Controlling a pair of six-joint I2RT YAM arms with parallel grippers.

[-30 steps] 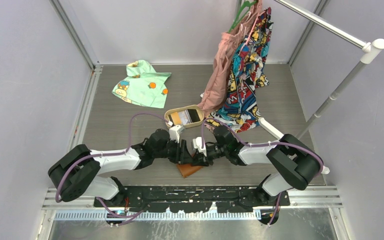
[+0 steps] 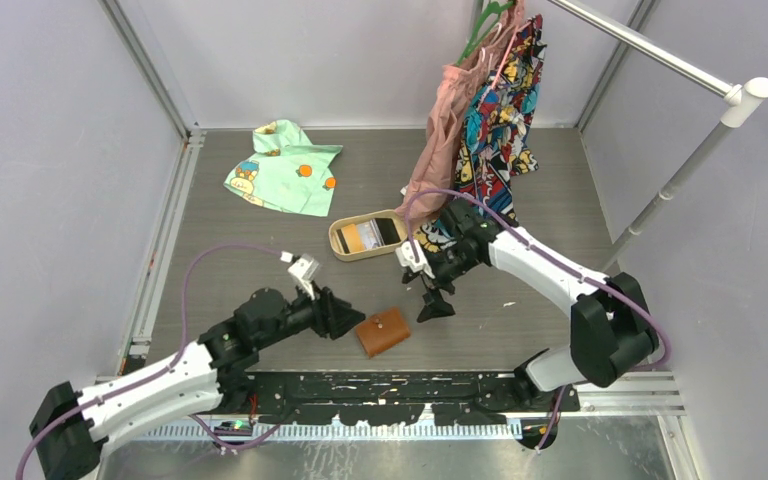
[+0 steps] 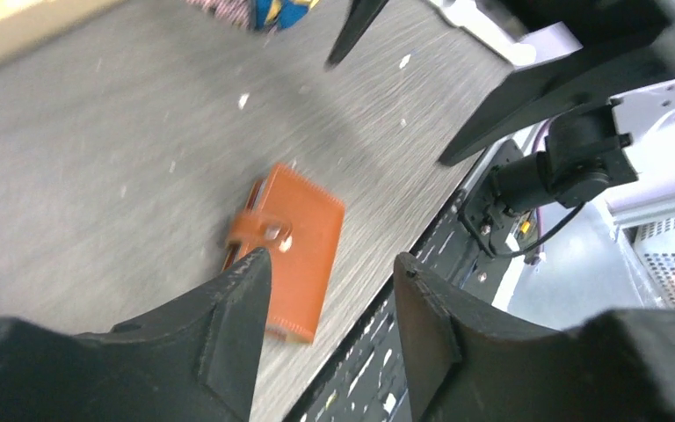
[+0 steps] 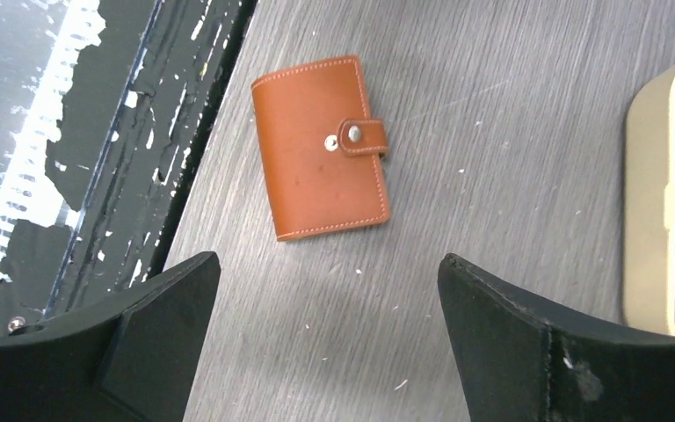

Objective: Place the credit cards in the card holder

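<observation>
The brown leather card holder [image 2: 382, 331] lies flat near the table's front edge, its snap strap unfastened over the side in the right wrist view [image 4: 316, 158]. Credit cards [image 2: 368, 236], some yellow, white and black, lie in a beige oval tray [image 2: 344, 256] behind it. My left gripper [image 2: 356, 318] stands open at the holder's left, nothing between its fingers. To the right of the holder and a little above it, my right gripper [image 2: 434, 302] is open and empty. Whether any card is inside the holder cannot be seen.
A green patterned cloth [image 2: 290, 170] lies at the back left. Pink [image 2: 450, 120] and colourful [image 2: 500, 120] garments hang at the back right, near my right arm. A white rail [image 2: 660, 200] rises at the right. The left table area is free except for the green patterned cloth at the back.
Both grippers have drawn apart from the card holder, the left one leftward, the right one rightward. The holder is now more fully uncovered and stays in about the same place.
</observation>
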